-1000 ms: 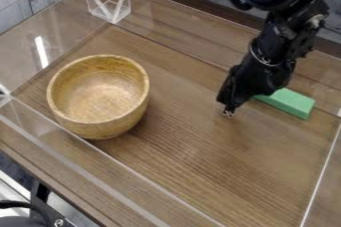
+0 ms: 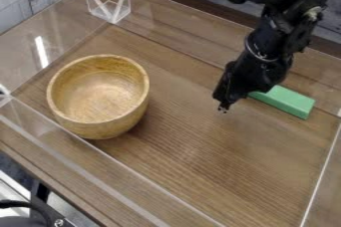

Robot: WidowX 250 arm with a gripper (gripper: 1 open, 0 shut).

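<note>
The black robot gripper hangs low over the middle right of the wooden table, its fingertips shut, with no object visible between them. Just right of it a green block lies on the table, partly hidden behind the gripper. A large wooden bowl sits on the left side, well apart from the gripper.
A small clear plastic holder stands at the back left. The front and centre of the table are bare. The table's left edge runs beside the bowl, and a wall bounds the back right.
The gripper and arm have shifted very slightly over the last second, the fingertips a little higher. The bowl and green block look unmoved.
</note>
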